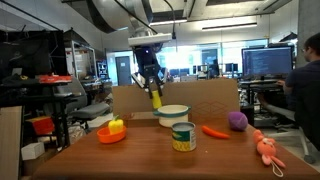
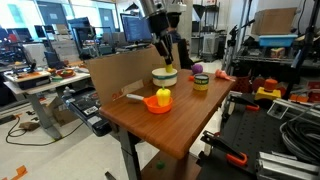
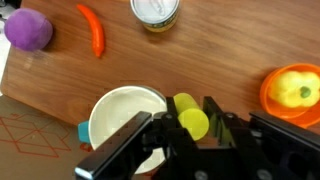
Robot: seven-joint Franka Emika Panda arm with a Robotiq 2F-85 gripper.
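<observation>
A yellow, rounded-ended object (image 3: 192,118), perhaps a toy corn cob, is gripped in my gripper. In exterior view 1 the yellow object (image 1: 156,100) hangs upright below the shut fingers, at the left part of the white pot (image 1: 172,112). The wrist view has the pot's white interior (image 3: 120,108) to the left of the held object, with a blue handle (image 3: 84,132) on its far side. How far the object's lower end stands from the pot's rim cannot be told.
An orange bowl (image 1: 111,135) holding a yellow pear-like item (image 1: 116,126) stands at the left. A tin can (image 1: 184,137), red chili pepper (image 1: 215,132), purple ball (image 1: 238,121) and pink plush toy (image 1: 268,150) occupy the right. Cardboard (image 1: 215,95) walls the back.
</observation>
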